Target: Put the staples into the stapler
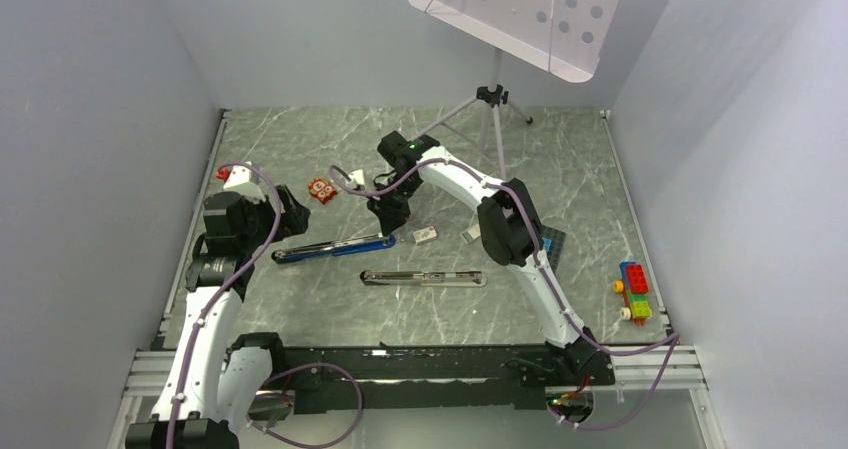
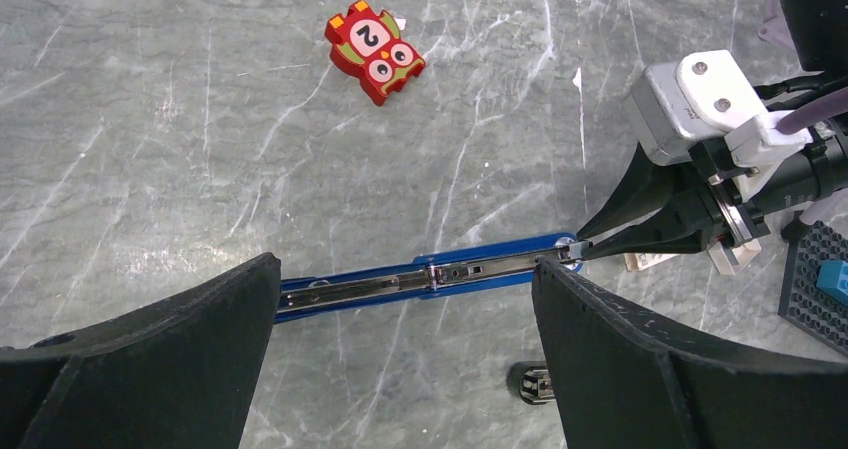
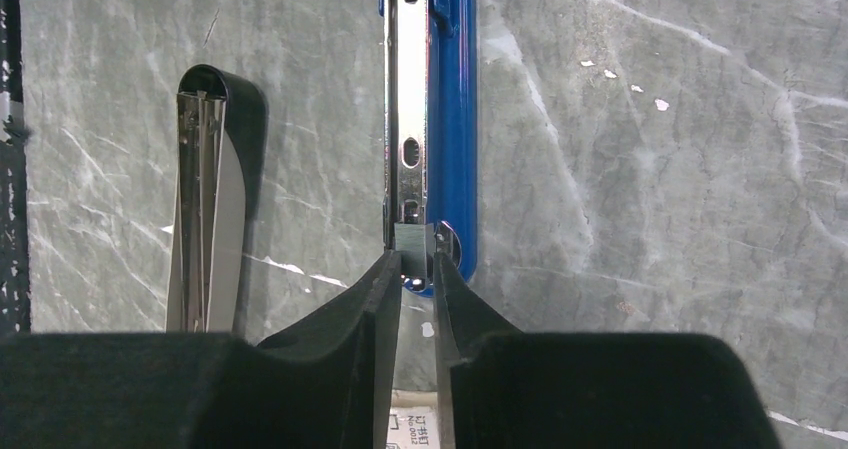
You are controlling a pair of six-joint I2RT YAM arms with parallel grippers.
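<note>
A blue stapler point(image 1: 335, 247) lies opened out, its metal channel point(image 3: 405, 99) exposed. At its right end my right gripper has its tips close together at a small grey staple strip point(image 3: 412, 244) on the channel; whether they grip it is unclear. In the left wrist view the same tips point(image 2: 590, 237) reach onto that end. My left gripper is open above the stapler's left part, nothing between its fingers. A small staple box point(image 1: 425, 233) lies beside the right gripper, partly seen in the right wrist view.
A second stapler point(image 1: 423, 278) lies in front. An owl block point(image 1: 322, 190) is behind. A toy car point(image 1: 634, 292) stands far right, a dark grid mat point(image 2: 812, 279) sits under the right arm, and a stand rises at the back.
</note>
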